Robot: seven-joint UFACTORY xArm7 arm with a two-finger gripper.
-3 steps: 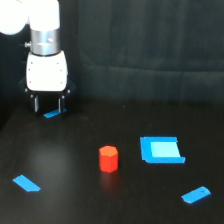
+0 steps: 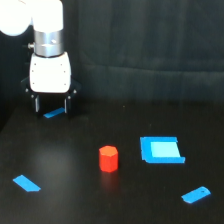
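Observation:
A red, hexagonal-looking block [image 2: 108, 159] stands on the dark table, a little below the middle of the camera view. To its right lies a pale square [image 2: 165, 149] edged with blue tape [image 2: 144, 150]. My gripper [image 2: 52, 104] is at the upper left, well apart from the red block. Its two dark fingers [image 2: 37, 103] are spread, and nothing shows held between them.
Blue tape strips lie on the table at the front left [image 2: 26, 184], the front right [image 2: 196, 195] and beneath my gripper [image 2: 54, 113]. A dark curtain [image 2: 145, 50] hangs behind. Around the block the tabletop is clear.
My gripper has shifted slightly to the right. The red block, the taped square and the tape strips are where they were.

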